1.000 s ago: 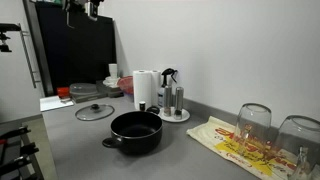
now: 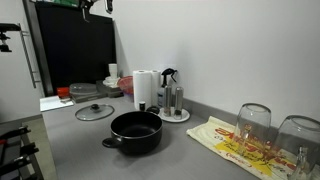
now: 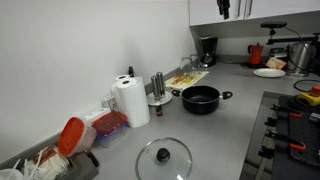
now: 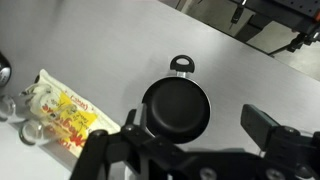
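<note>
A black two-handled pot (image 2: 136,128) stands empty and upright on the grey counter. From above, the wrist view shows the bare inside of the pot (image 4: 176,108). Its glass lid with a black knob (image 3: 163,155) lies apart on the counter, on the paper-towel side. High over the counter, well clear of pot and lid, my gripper (image 2: 96,10) hangs at the top of exterior view 1. It is open, with the fingers spread and nothing between them; the wrist view has the gripper visually overlapping the pot far below.
Glass jars (image 2: 253,122) stand on a printed cloth (image 2: 235,143) at one end. By the wall are paper towels (image 3: 132,102) and a round tray of bottles (image 2: 175,115). A red container (image 3: 76,133) sits near the other end. Bare counter surrounds the pot's near side.
My gripper has shifted slightly to the right at the top of exterior view 1. Pot, lid and the other objects are where they were.
</note>
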